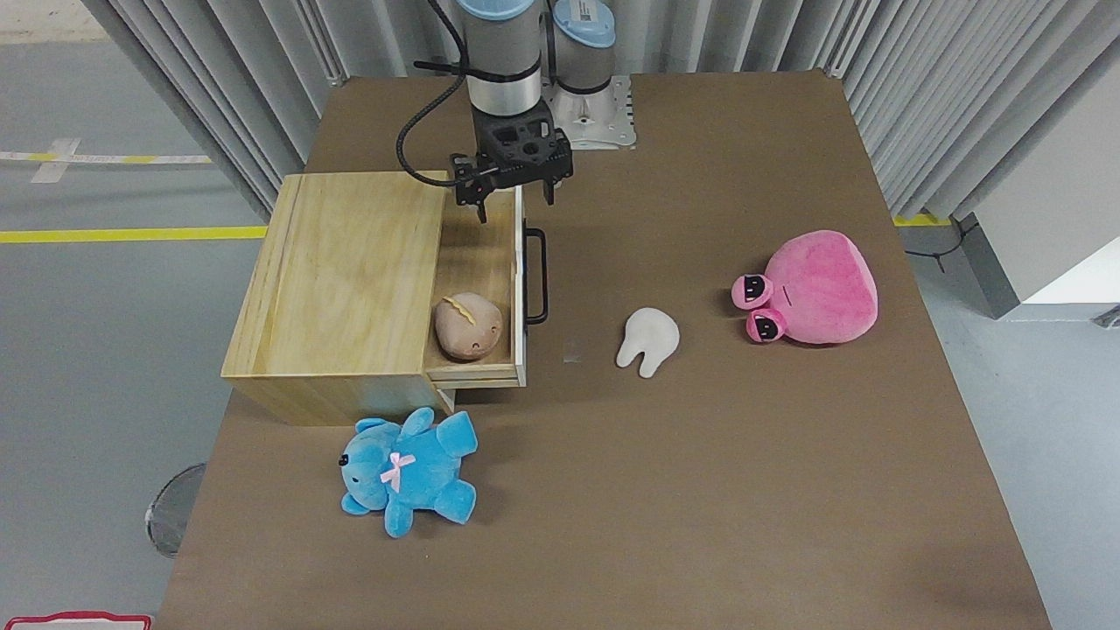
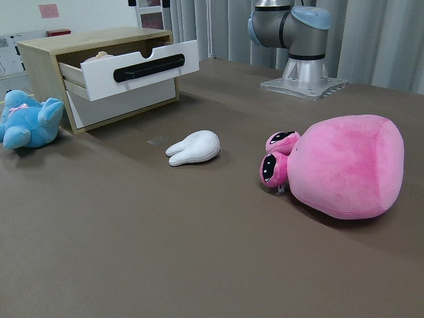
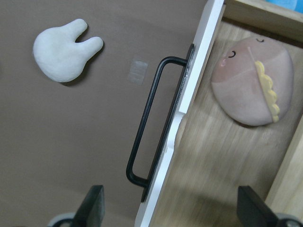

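The wooden cabinet (image 1: pixel 336 278) has its drawer (image 3: pixel 213 170) pulled out, with a black handle (image 3: pixel 142 123) on the white front. A pale pinkish plush (image 1: pixel 468 325) with a yellow strip lies inside the drawer. My gripper hangs above the drawer's back end, open, its two fingertips far apart at the bottom of the wrist view with nothing held between them.
A white tooth-shaped plush (image 1: pixel 648 336) lies right of the drawer, a pink plush (image 1: pixel 814 289) farther right. A blue teddy (image 1: pixel 409 472) lies in front of the cabinet. The table (image 1: pixel 735 493) is clear at front right.
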